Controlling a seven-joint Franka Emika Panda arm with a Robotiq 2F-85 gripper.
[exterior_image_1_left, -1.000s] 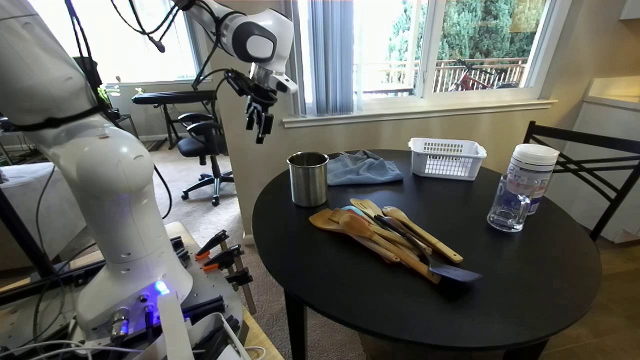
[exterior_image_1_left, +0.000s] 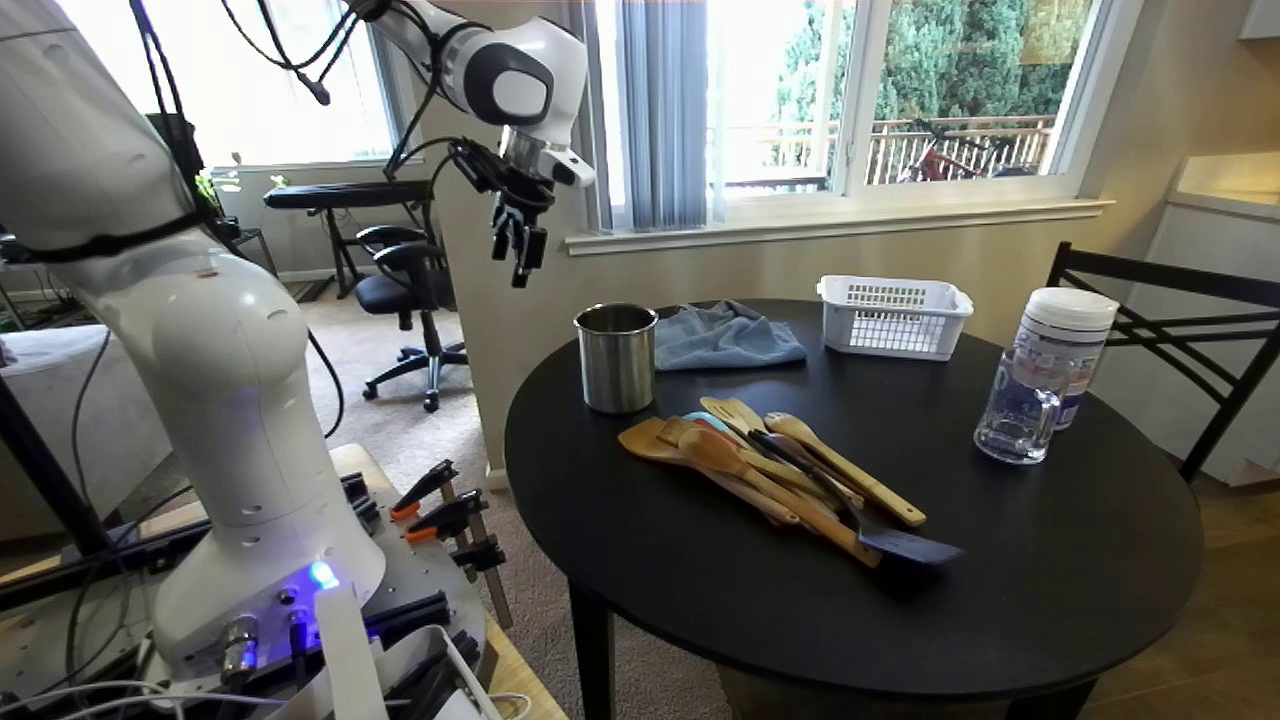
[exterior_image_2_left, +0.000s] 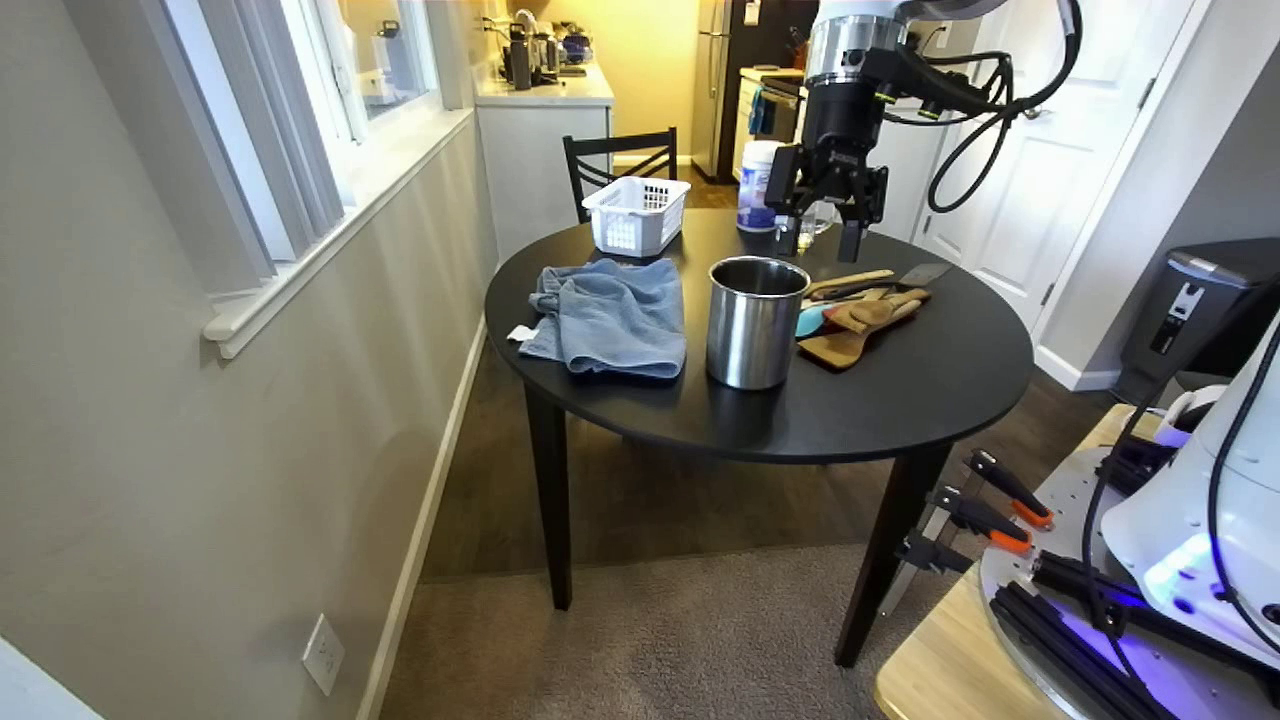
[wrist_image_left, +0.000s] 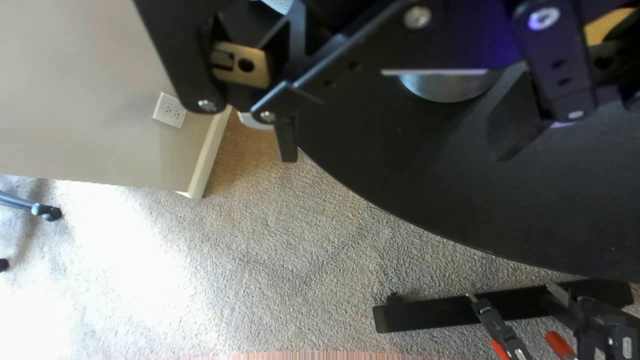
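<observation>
My gripper (exterior_image_2_left: 818, 240) is high in the air, fingers pointing down and spread wide, with nothing between them. In exterior view 1 the gripper (exterior_image_1_left: 512, 258) hangs up and to the left of a steel canister (exterior_image_1_left: 618, 360), well clear of it. The canister stands upright on the round black table (exterior_image_1_left: 1020, 564). Beside it lies a loose pile of wooden spoons (exterior_image_1_left: 792, 480) and other utensils, with a dark spatula (exterior_image_1_left: 908, 546) on top. In the wrist view one finger (wrist_image_left: 286, 141) is over carpet, the other over the table; the canister (wrist_image_left: 447, 87) is mostly hidden.
Behind the canister lies a crumpled blue cloth (exterior_image_1_left: 726, 336). Further back are a white basket (exterior_image_1_left: 897, 318) and, to the right, a clear glass mug (exterior_image_1_left: 1020, 414) in front of a white-lidded container (exterior_image_1_left: 1071, 310). The table's front is bare. A wall and window sill (exterior_image_1_left: 840, 226) border the far side.
</observation>
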